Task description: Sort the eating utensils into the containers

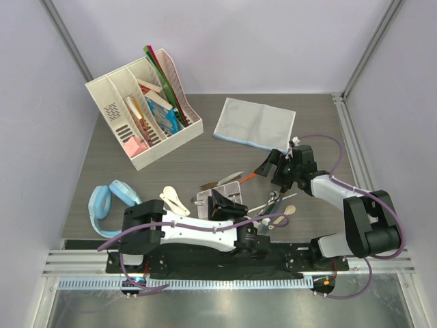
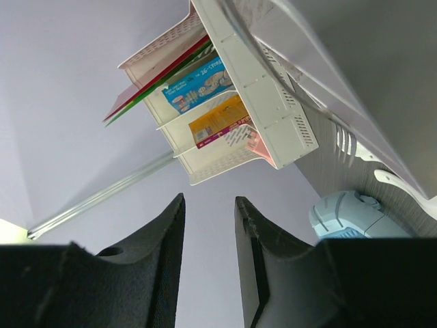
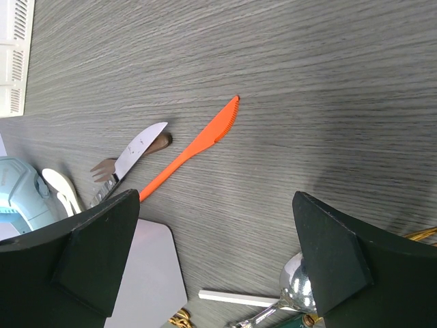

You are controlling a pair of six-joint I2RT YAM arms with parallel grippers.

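Note:
My left gripper hangs over the small clear tray (image 1: 232,188); its fingers stand part open, with nothing seen between them. Beside that tray lie an orange knife (image 3: 188,154), a metal knife (image 3: 140,147), a wooden fork (image 3: 102,169) and white spoons (image 1: 174,199). My right gripper stands open above the utensils, near a metal spoon (image 3: 297,287) and a white stick (image 3: 239,298). A grey fork (image 2: 362,152) shows in the left wrist view.
A white divided organizer (image 1: 164,147) with boxes stands at the back left. A pale flat mat (image 1: 252,119) lies at the back, and blue headphones (image 1: 102,205) at the front left. The middle behind the tray is clear.

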